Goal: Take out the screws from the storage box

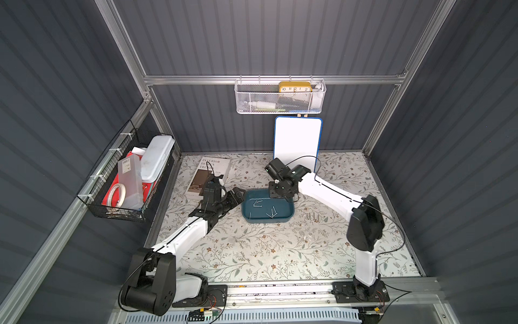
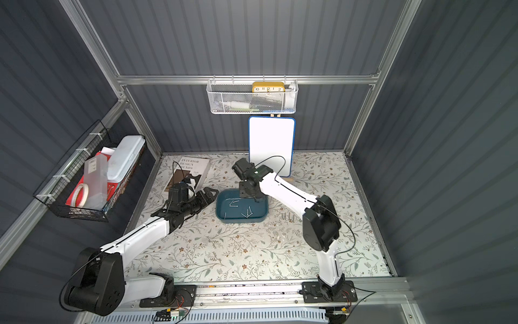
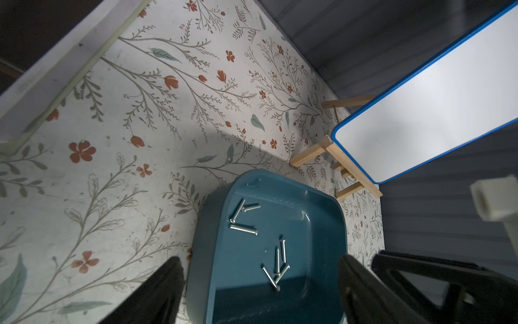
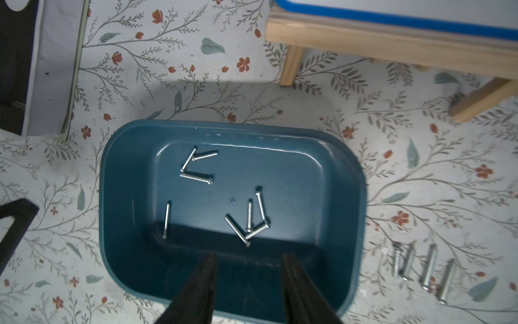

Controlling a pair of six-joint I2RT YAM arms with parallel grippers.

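Observation:
A blue storage box [image 4: 345, 178] stands mid-table with several silver screws lying on its floor. In the right wrist view, one group [image 4: 197, 177] is toward its far left, another cluster [image 4: 249, 226] near the middle, and a lone screw [image 4: 166, 220] at the left. Several more screws [image 4: 429, 267] lie side by side on the table right of the box. My right gripper is above the box, fingers apart, nothing between them. Off the box's left side, my left gripper has its fingers spread wide in its wrist view, holding nothing.
Behind the box a whiteboard [image 1: 297, 141] rests on a wooden easel. A book [image 1: 222, 164] lies at the table's back left. The front of the table is clear. A wire basket [image 1: 135, 215] hangs at the left wall.

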